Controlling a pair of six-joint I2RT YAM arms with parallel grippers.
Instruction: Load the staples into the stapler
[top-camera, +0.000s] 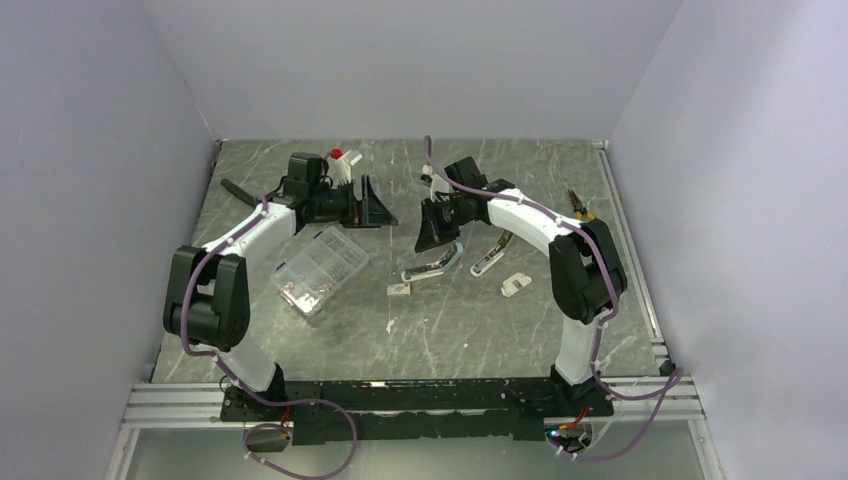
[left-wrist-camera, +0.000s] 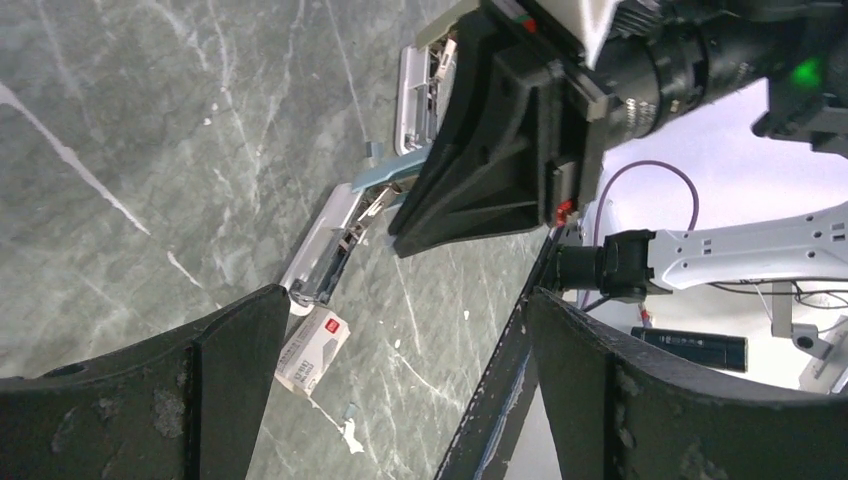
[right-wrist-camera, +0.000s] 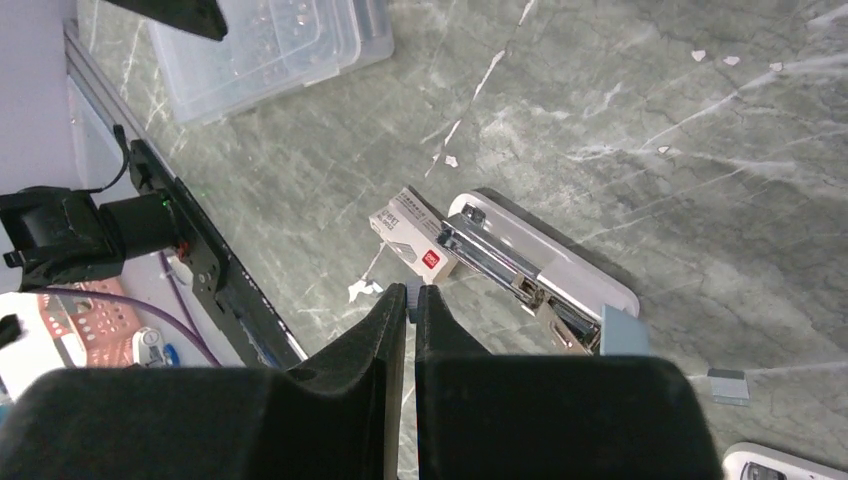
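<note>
An opened stapler (top-camera: 423, 271) lies mid-table, its white base and metal channel showing, blue top (right-wrist-camera: 624, 328) raised; a small staple box (top-camera: 399, 289) lies by its end. My right gripper (top-camera: 430, 240) hangs above the stapler, shut, with a small silvery piece at its fingertips, likely staples, over the area beside the box and channel in the right wrist view. My left gripper (top-camera: 371, 210) stands open at the left of it, empty, its black fingers framing the stapler and box in the left wrist view.
A clear compartment case (top-camera: 322, 268) lies at left. A second stapler (top-camera: 489, 258) and a white packet (top-camera: 516, 284) lie to the right, pliers (top-camera: 579, 207) at the back right, a dark bar (top-camera: 238, 192) at the back left. The front middle is mostly clear.
</note>
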